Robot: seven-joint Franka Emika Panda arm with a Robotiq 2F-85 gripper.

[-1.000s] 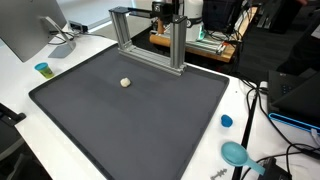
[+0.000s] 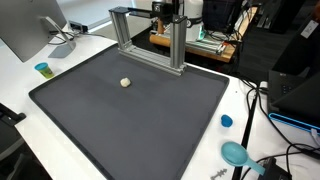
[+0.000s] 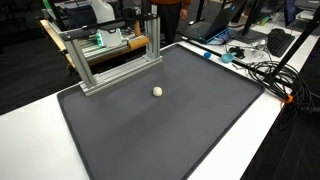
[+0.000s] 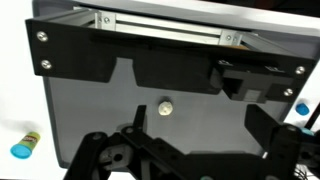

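A small pale round object (image 2: 125, 82) lies alone on the dark grey mat (image 2: 120, 120), towards its far side in exterior view 1. The same object (image 3: 157, 91) shows in exterior view 2, in front of the silver frame. In the wrist view the round object (image 4: 166, 107) appears between the two black fingers of my gripper, closer to the left one and well below them. The fingers stand wide open and hold nothing. I cannot make out the gripper clearly in either exterior view.
A silver frame (image 2: 150, 58) stands at the mat's edge; its black plate (image 4: 160, 66) crosses the wrist view. Off the mat sit a colourful can (image 2: 43, 70), a blue object (image 2: 226, 121) and a turquoise ladle-like item (image 2: 237, 155). Cables lie nearby. Most of the mat is clear.
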